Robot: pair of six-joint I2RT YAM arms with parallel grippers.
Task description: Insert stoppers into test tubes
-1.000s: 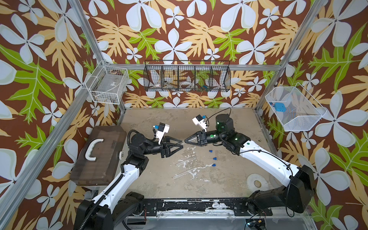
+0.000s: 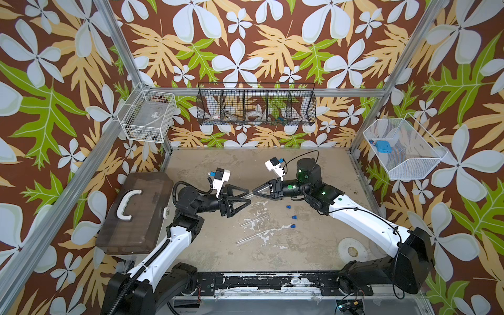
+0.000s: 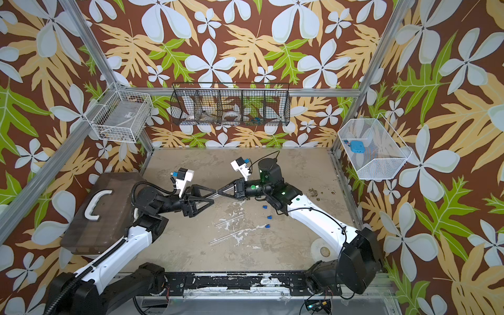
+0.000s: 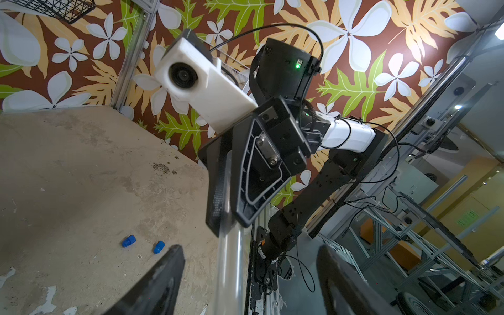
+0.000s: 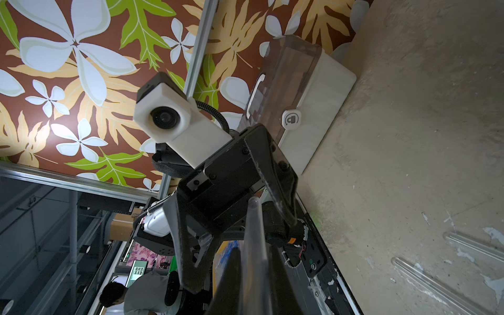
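My right gripper (image 2: 254, 193) is shut on a clear test tube (image 5: 254, 236) above the middle of the table. The tube's rounded end reaches toward my left gripper (image 2: 249, 197), which is open. In the left wrist view, the tube (image 4: 230, 267) runs between the blurred left fingers, with visible gaps on both sides. Two more clear tubes (image 2: 254, 220) (image 5: 438, 286) lie on the table. Three blue stoppers (image 2: 288, 206) (image 2: 294, 216) (image 2: 293, 226) rest to their right; whether the lowest touches a tube is unclear. The held tube's other end is hidden.
A brown lidded case (image 2: 134, 212) stands left of the left arm. White wire baskets (image 2: 152, 137) (image 2: 407, 176) hang at both sides, and a black wire rack (image 2: 244, 113) hangs at the back. The table's back area (image 2: 231, 157) is clear.
The right arm has shifted slightly right with the tube still in its grip. My left arm has shifted slightly, its gripper still open. Tubes and stoppers on the table have not moved.
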